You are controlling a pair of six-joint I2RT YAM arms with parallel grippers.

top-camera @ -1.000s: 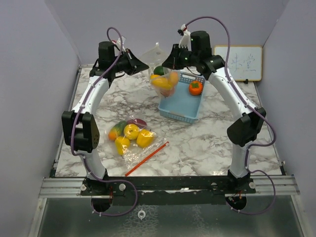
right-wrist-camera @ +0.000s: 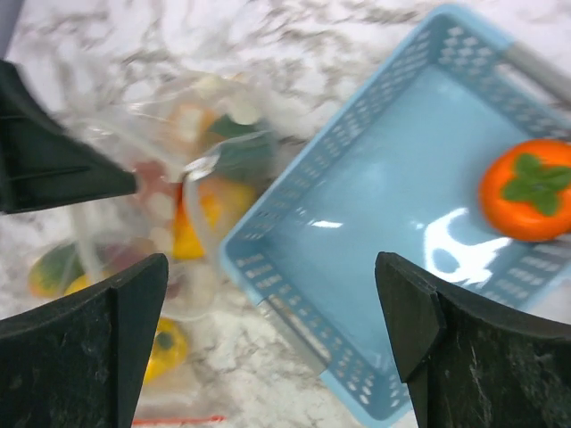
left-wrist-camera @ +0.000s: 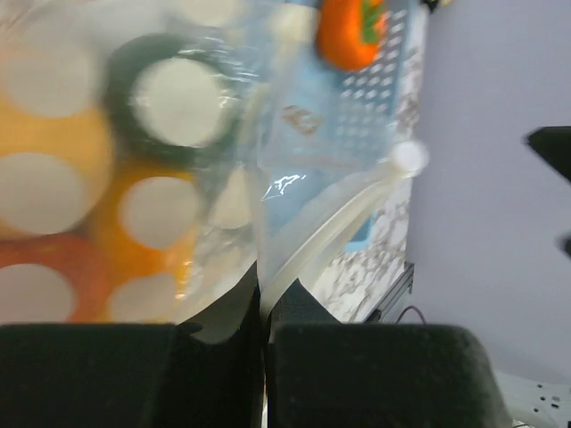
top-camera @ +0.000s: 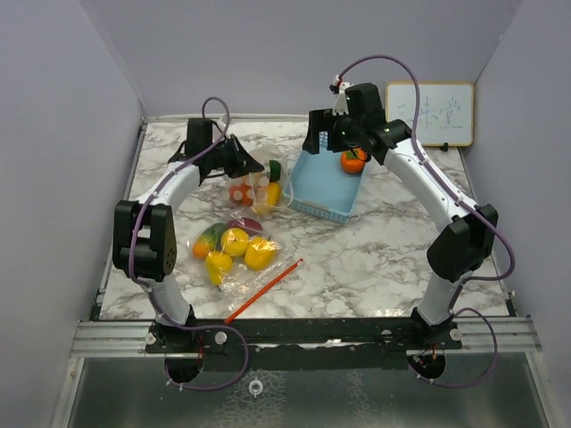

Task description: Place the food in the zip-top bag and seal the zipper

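My left gripper (top-camera: pixel 257 168) is shut on the edge of a clear zip bag (top-camera: pixel 281 169); in the left wrist view the bag's edge (left-wrist-camera: pixel 294 266) runs up from between its fingers. Inside that bag lie orange, yellow and dark green pieces of food (top-camera: pixel 272 193), partly veiled by the plastic. Wide apart stand the fingers of my right gripper, empty, above the near left part of the blue basket (right-wrist-camera: pixel 348 205). An orange-red fruit with a green calyx (top-camera: pixel 353 160) sits in the basket's far right part.
A second clear bag with several yellow and dark foods (top-camera: pixel 236 242) lies toward the front left, beside a thin red stick (top-camera: pixel 265 291). A small whiteboard (top-camera: pixel 430 111) is at the back right. The table's right front is bare.
The food bag has come down and left, out of my right gripper, which has opened and sits over the basket. My left gripper has lowered with the bag's edge.
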